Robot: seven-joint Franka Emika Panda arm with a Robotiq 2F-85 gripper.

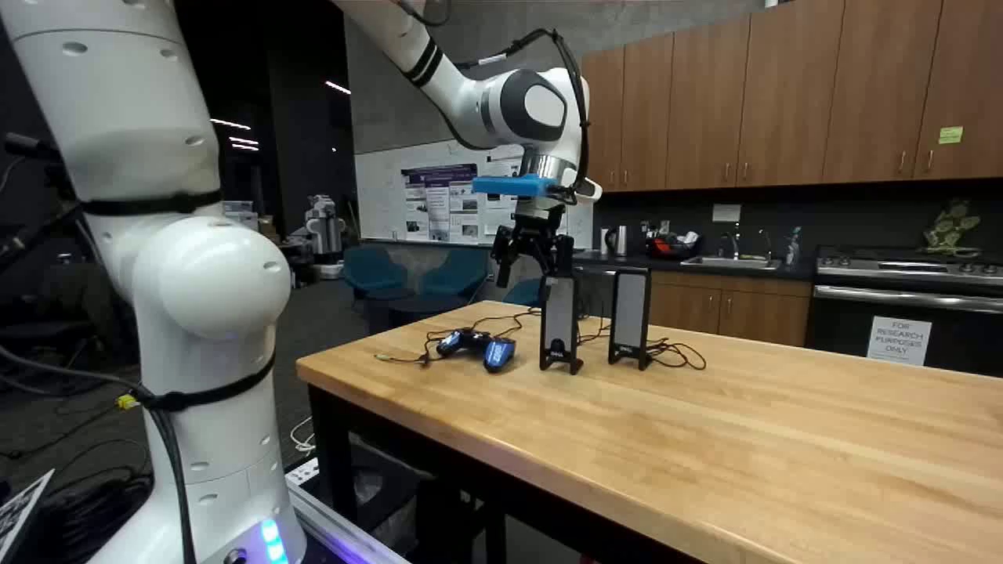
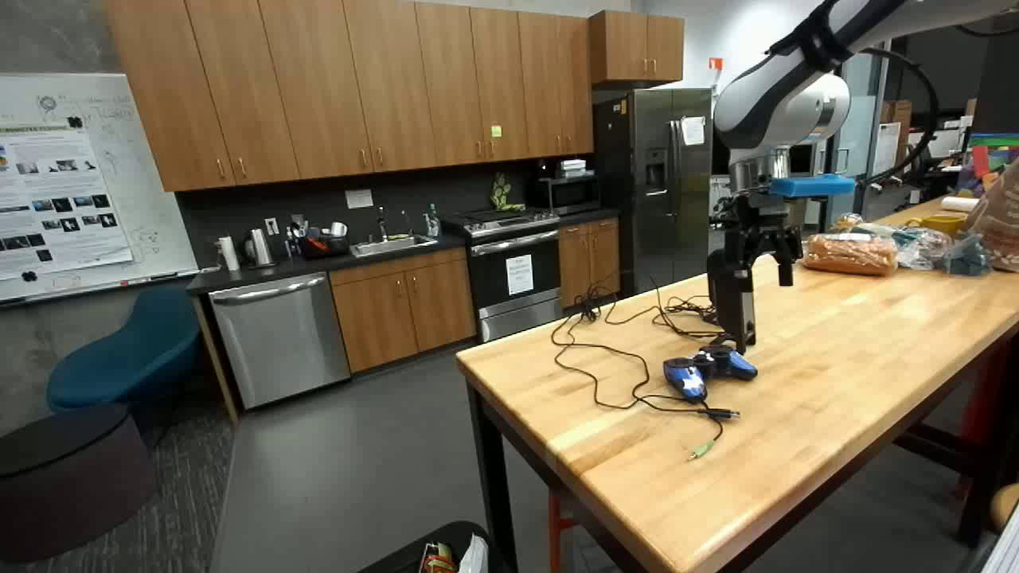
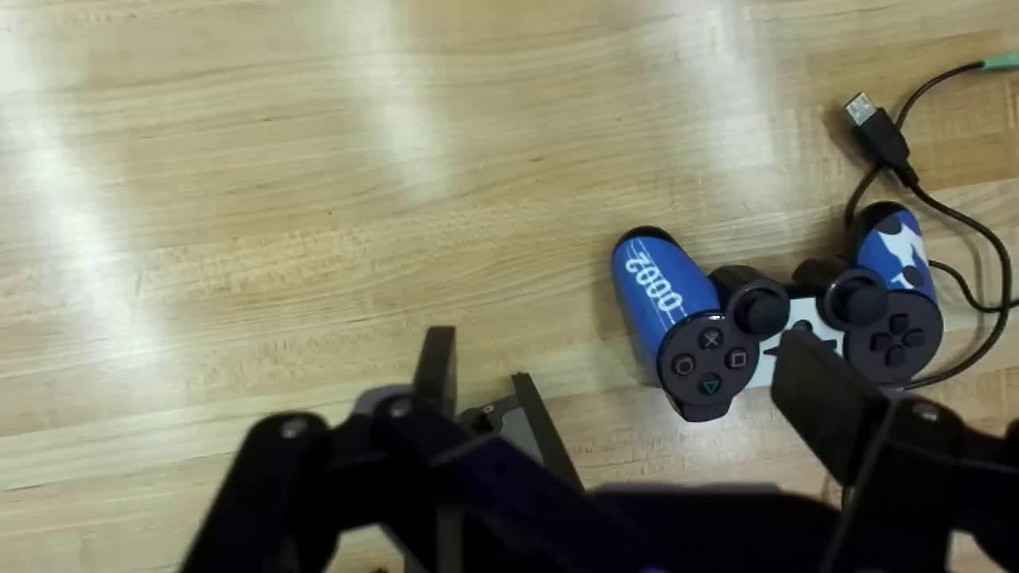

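Observation:
My gripper [image 1: 534,265] hangs above the table, its fingers spread wide with nothing between them. In the wrist view the left finger [image 3: 437,368] is over the top of a black-and-grey speaker [image 3: 546,430], mostly hidden by the gripper. The right finger [image 3: 812,396] overlaps the lower edge of a blue-and-black game controller [image 3: 688,315]. Two upright Dell speakers, the nearer-left one [image 1: 559,319] and the right one [image 1: 629,315], stand side by side. The left speaker is just below the gripper; whether they touch cannot be told. The controller lies flat left of the speakers.
Black cables [image 2: 611,348] trail over the table around the controller and behind the speakers. A USB plug [image 3: 884,143] lies near the controller. Bagged items [image 2: 850,253] occupy the table's far end. Much of the wooden tabletop [image 1: 752,442] is clear.

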